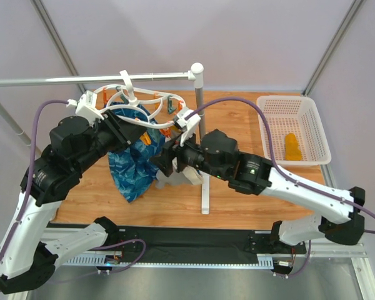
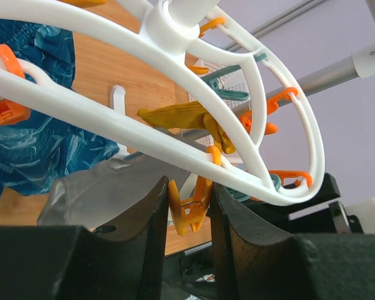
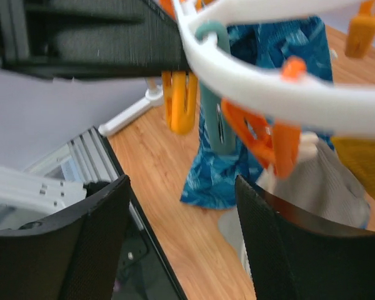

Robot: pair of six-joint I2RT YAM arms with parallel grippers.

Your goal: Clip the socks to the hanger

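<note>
The white hanger (image 1: 144,123) hangs from the rail, with orange and teal clips round its ring. My left gripper is shut on an orange clip (image 2: 197,201) at the hanger's rim. My right gripper stands part open below the rim, nothing between its fingers. Beyond it in the right wrist view a grey sock (image 3: 322,187) hangs near an orange clip (image 3: 281,142); whether the clip grips it I cannot tell. A mustard sock (image 2: 175,116) hangs from the hanger. In the top view the right gripper partly covers the grey sock (image 1: 192,174).
A crinkled blue sheet or bag (image 1: 134,172) is behind and below the hanger. The white basket (image 1: 276,140) at the right holds one mustard sock (image 1: 292,149). A white stand post (image 1: 199,94) rises close to the right arm. The wooden table (image 1: 234,209) is clear in front.
</note>
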